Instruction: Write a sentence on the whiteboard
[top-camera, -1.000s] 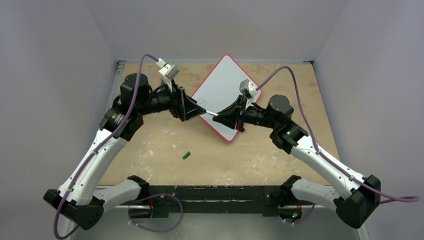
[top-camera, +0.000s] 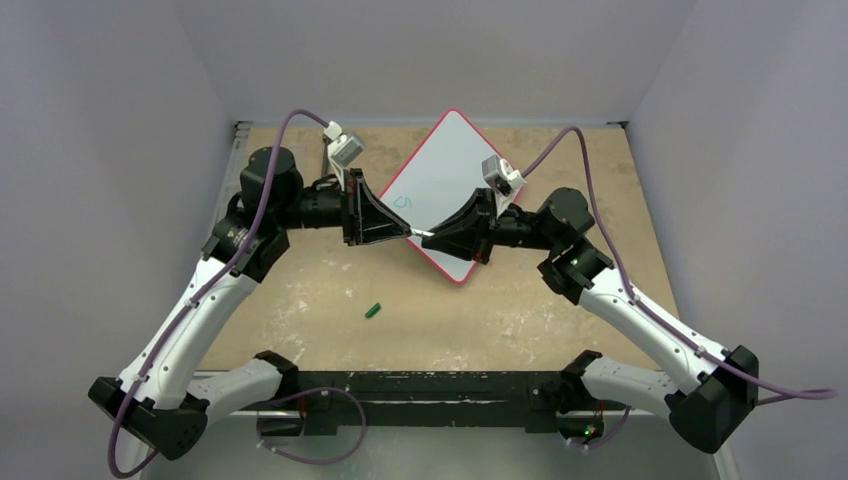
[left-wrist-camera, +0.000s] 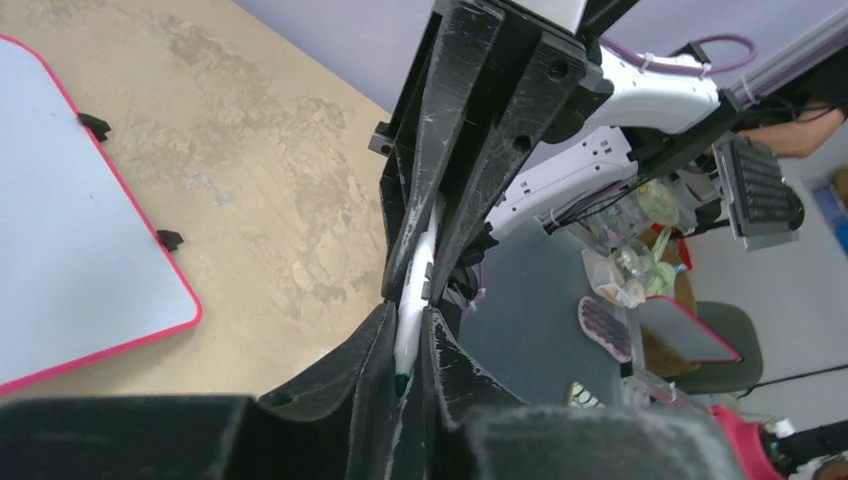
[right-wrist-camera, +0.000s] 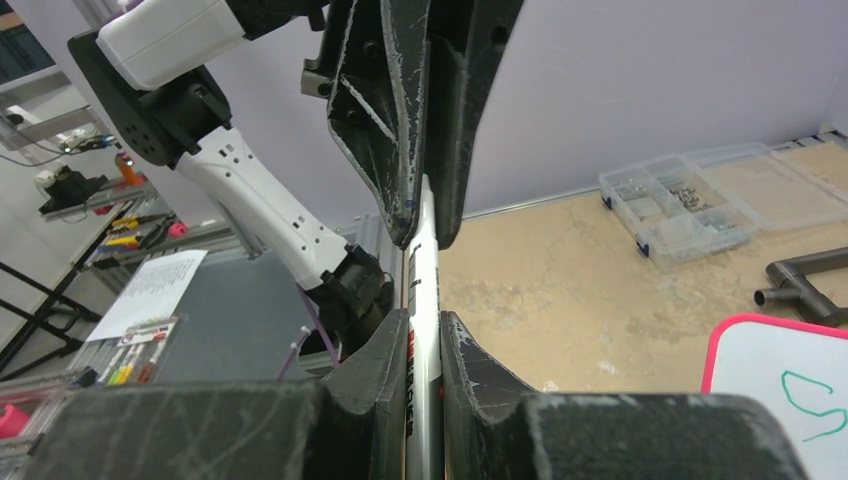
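Note:
The white marker (top-camera: 423, 233) spans the gap between my two grippers, above the lower part of the pink-edged whiteboard (top-camera: 440, 165). My right gripper is shut on the marker's body. The fingertips of my left gripper stand close around the other end; whether they grip it I cannot tell. The green tip (left-wrist-camera: 402, 383) shows between them in the left wrist view. A green curved stroke (top-camera: 402, 202) is on the board's left corner. A green cap (top-camera: 373, 310) lies on the table.
In the right wrist view, a clear compartment box (right-wrist-camera: 680, 205) sits at the back of the table, with a dark metal tube (right-wrist-camera: 800, 285) near the board. The table front is bare apart from the cap.
The left arm shifted slightly; the right arm shifted about as much.

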